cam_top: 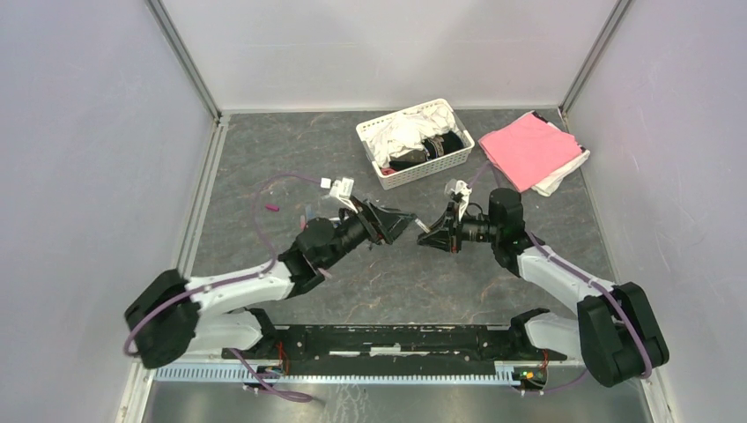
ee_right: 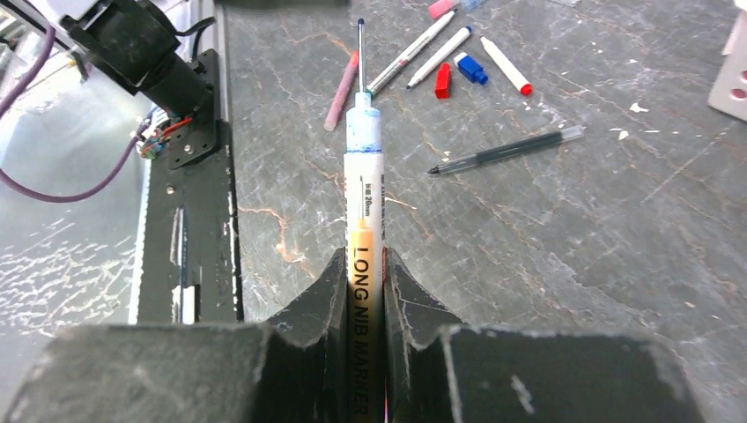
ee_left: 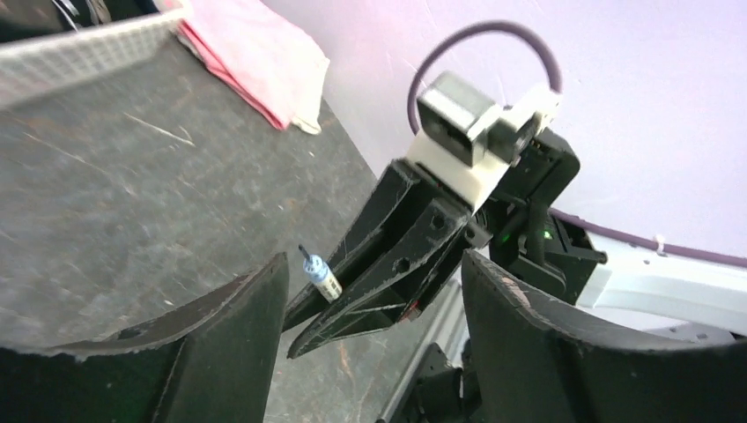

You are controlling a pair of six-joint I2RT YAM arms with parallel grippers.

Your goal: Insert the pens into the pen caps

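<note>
My right gripper is shut on a white marker [ee_right: 365, 176] with orange on its barrel, lettered LONG NIB MARKER. The marker's long thin bare nib points away from the fingers, with no cap on it. In the left wrist view the same marker's end [ee_left: 323, 277] sticks out from the right gripper's fingers [ee_left: 361, 300]. My left gripper [cam_top: 403, 227] faces it closely from the left, its fingers apart and nothing seen between them. On the table lie a blue cap [ee_right: 470, 68] and a red cap [ee_right: 442, 81].
Several pens lie loose: a black pen [ee_right: 511, 150], a pink one [ee_right: 343, 92] and some white ones, such as the red-tipped pen [ee_right: 506, 66]. At the back stand a white basket [cam_top: 432, 167] of cloths and a pink cloth [cam_top: 536, 150]. The front middle table is clear.
</note>
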